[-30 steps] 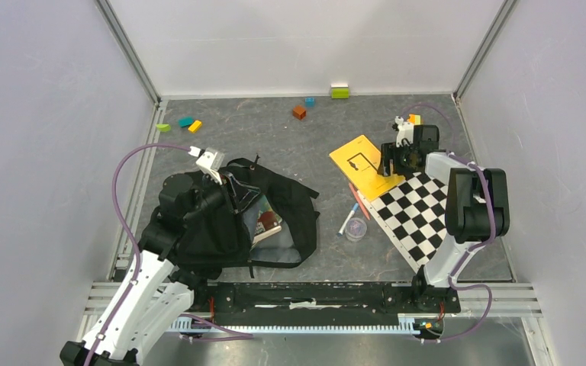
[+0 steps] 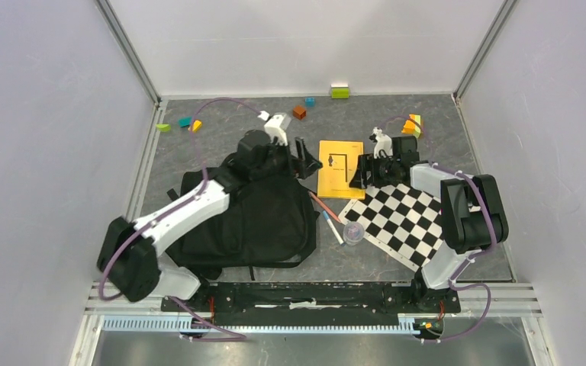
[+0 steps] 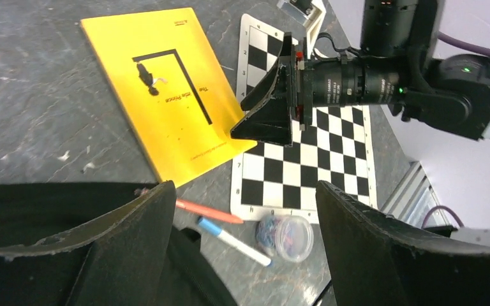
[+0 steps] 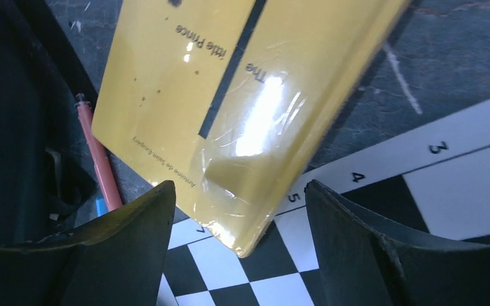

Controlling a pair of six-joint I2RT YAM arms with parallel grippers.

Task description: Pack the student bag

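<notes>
The yellow book (image 2: 332, 171) lies flat beside the checkerboard (image 2: 400, 229), its lower corner over the board's edge. My right gripper (image 2: 365, 172) is low over the book's right edge, fingers apart around that corner in the right wrist view; I cannot tell whether they touch it. My left gripper (image 2: 299, 162) stands open above the gap between book and black backpack (image 2: 252, 229), nothing between its fingers. A red pen (image 3: 207, 210), a blue-white marker (image 3: 236, 245) and a clear round container (image 3: 284, 236) lie below the book.
Small coloured blocks, among them a brown one (image 2: 299, 112) and a green one (image 2: 339, 92), sit along the back. Grey floor is clear behind the backpack. White walls enclose the sides.
My left arm has swung up and right toward the book. My right gripper moved left, and the book shifted left and straightened. The backpack's opening is now covered.
</notes>
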